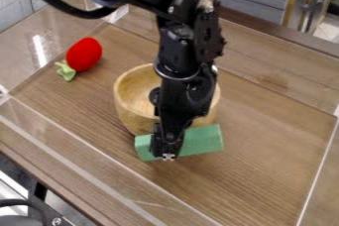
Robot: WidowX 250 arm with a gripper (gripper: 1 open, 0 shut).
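Observation:
My black gripper [169,136] reaches down at the centre of the view, shut on a green block [199,143] that lies just in front of a tan bowl [137,98]. The block is held low, and the fingers cover its left part. The arm hides much of the bowl's middle and right side. Whether the block touches the table or the bowl I cannot tell.
A red object with a green tip [85,54] lies at the back left. The wooden table [265,161] is clear to the right and at the front left. A cable runs at the lower left edge.

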